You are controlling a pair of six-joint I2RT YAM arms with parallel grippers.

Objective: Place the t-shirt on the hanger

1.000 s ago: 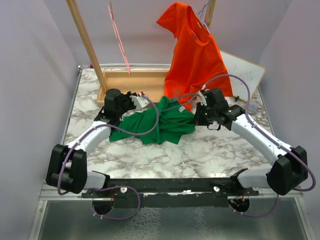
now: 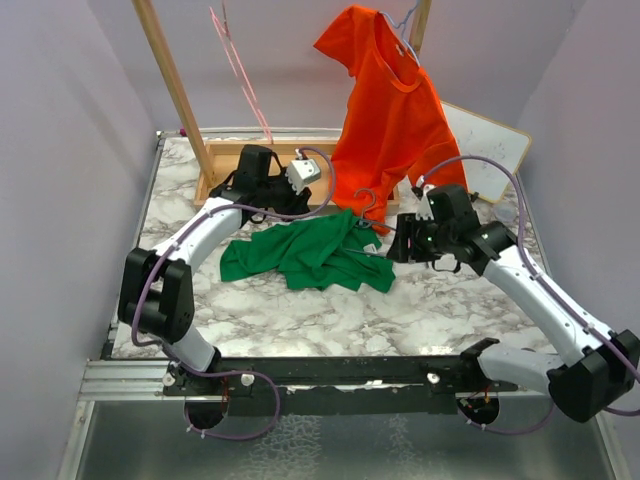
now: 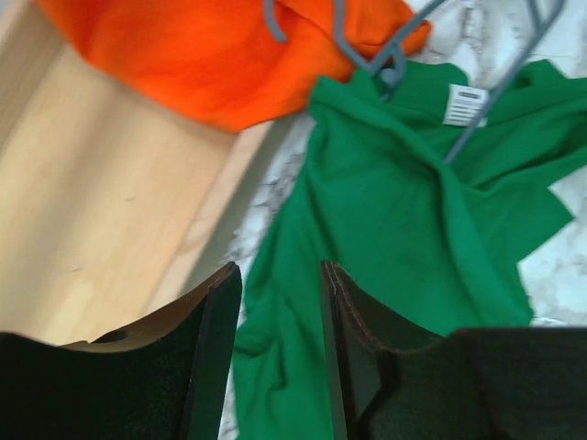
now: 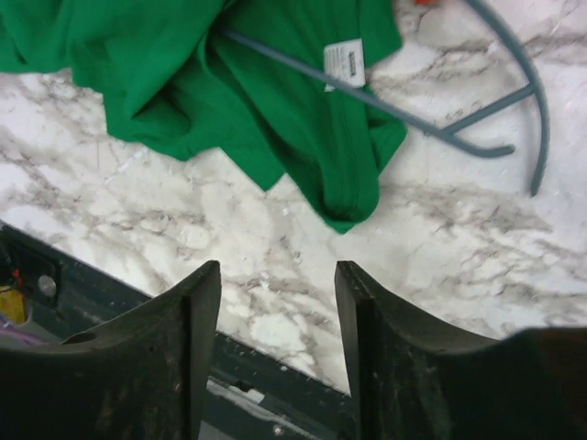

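Note:
The green t shirt [image 2: 300, 255] lies crumpled on the marble table, its label showing in both wrist views. A grey hanger [image 4: 440, 128] lies across it, one bar running under a green fold. My left gripper hangs over the shirt near the wooden box edge, open with nothing between its fingers. My right gripper is over the table just beside the shirt's corner, its fingers apart and empty.
An orange shirt [image 2: 390, 100] hangs at the back, its hem near the green one. A wooden box [image 2: 230, 160], posts and a whiteboard [image 2: 480, 150] stand behind. The front table is otherwise clear.
My left arm has moved right and up over the shirt. My right gripper has moved slightly toward the front and right, off the shirt's corner.

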